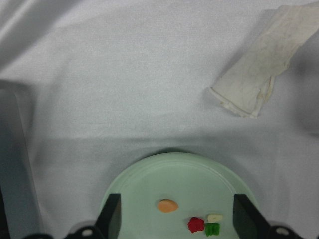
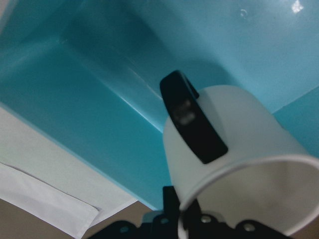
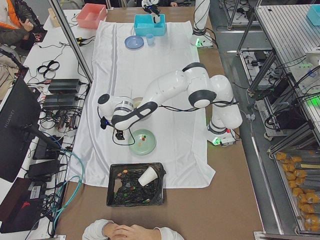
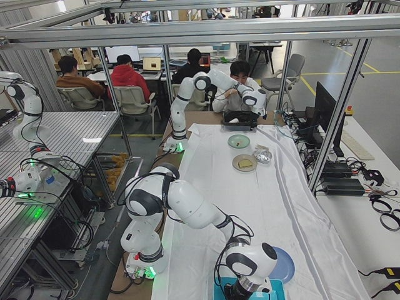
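Observation:
In the camera left view a white cup (image 3: 147, 176) lies tipped in the black bag-lined bin (image 3: 114, 200). My left gripper is open above the green plate (image 1: 149, 179), which bears an orange piece (image 1: 167, 205), a red piece (image 1: 196, 224), a green piece (image 1: 212, 229) and a pale piece (image 1: 215, 217). A flattened whitish strip (image 1: 259, 64) lies beside it. My right gripper is shut on the rim of a white mug (image 2: 234, 124) with a black handle, held over the blue bin (image 2: 99, 129).
A blue plate (image 3: 134, 42) and small blue cup (image 3: 150, 39) stand near the blue bin. A pink bin (image 3: 91, 15) sits on the side table. A beige plate with a yellow piece (image 4: 244, 163) and foil (image 4: 262, 155) lie mid-table. Cloth between is largely clear.

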